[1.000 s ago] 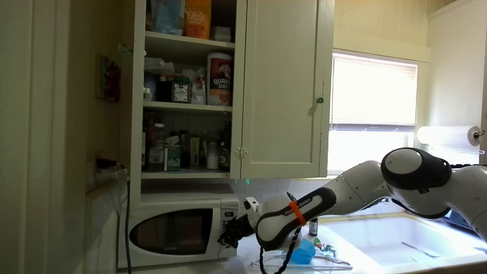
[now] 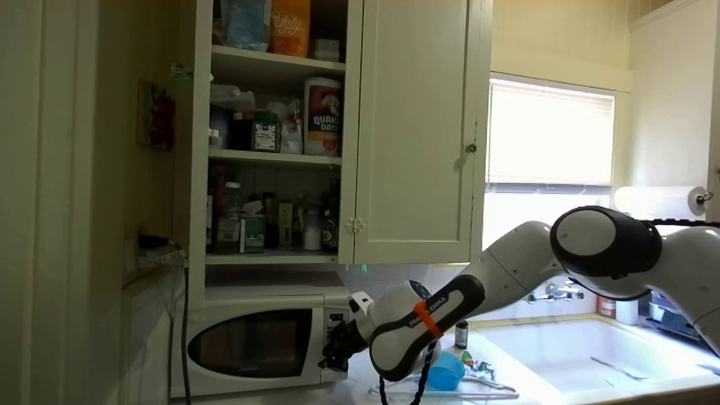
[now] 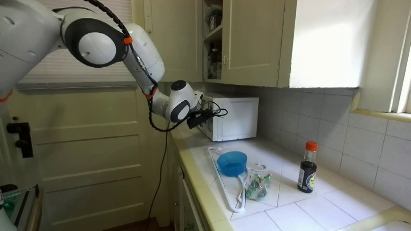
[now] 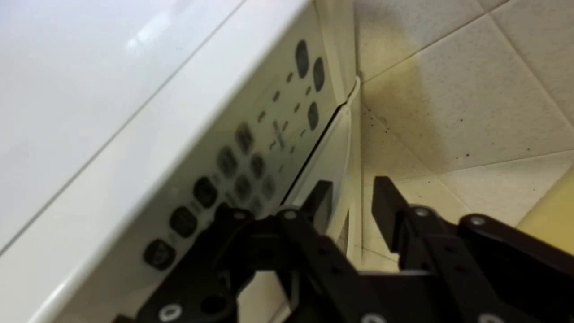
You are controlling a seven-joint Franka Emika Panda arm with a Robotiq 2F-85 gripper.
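Note:
A white microwave [image 2: 250, 344] stands on the counter below the cabinet, its dark-windowed door shut. My gripper [image 2: 332, 361] is at the lower right of its front, by the control panel [image 2: 336, 324]. Seen from the wrist, the two black fingertips of the gripper are apart, with a gap between them and nothing held. One finger [image 4: 321, 199] overlaps the lower part of the panel, near the large button; whether it touches cannot be made out. The other finger [image 4: 387, 207] has the tiled counter behind it. Dark keypad buttons [image 4: 183, 220] run along the panel.
On the counter, a blue bowl [image 3: 232, 163], a white hanger-like frame [image 3: 223, 184], a plastic bag [image 3: 258, 186] and a red-capped sauce bottle [image 3: 307, 169] lie to the microwave's side. An open cabinet [image 2: 277, 156] hangs above. The sink [image 2: 574, 351] is at the right.
The arm has shifted slightly left, and its gripper is a little lower and farther left across the microwave's panel. The whole view has also shifted slightly left. The microwave door remains shut.

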